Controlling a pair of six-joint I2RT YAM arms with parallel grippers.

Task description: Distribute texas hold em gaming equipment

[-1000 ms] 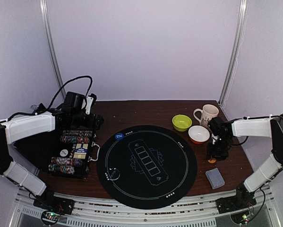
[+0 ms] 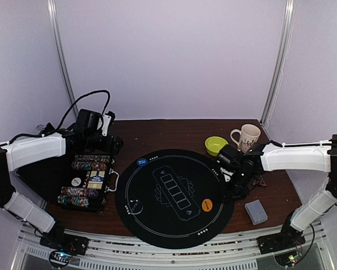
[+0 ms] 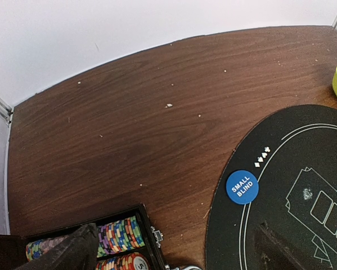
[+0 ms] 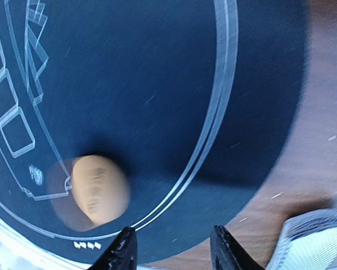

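Observation:
A black round poker mat (image 2: 157, 225) lies centred on the table. A blue SMALL BLIND disc sits at its upper left edge. An orange disc (image 2: 207, 205) is on the mat's lower right, motion-blurred in the right wrist view. My right gripper is above the mat's right side, part open, with nothing seen between its fingers. My left gripper (image 2: 109, 143) stands open above the chip case (image 2: 81, 199) at the left. A grey card deck (image 2: 256, 211) lies right of the mat.
A green bowl (image 2: 215, 143) and a mug (image 2: 248, 136) stand at the back right; the red-and-white bowl is hidden behind the right arm in the top view. The back middle of the table is clear.
My right arm has swung left from the table's right side over the mat. The orange disc, formerly right of the mat, is now on the mat. Left arm unchanged.

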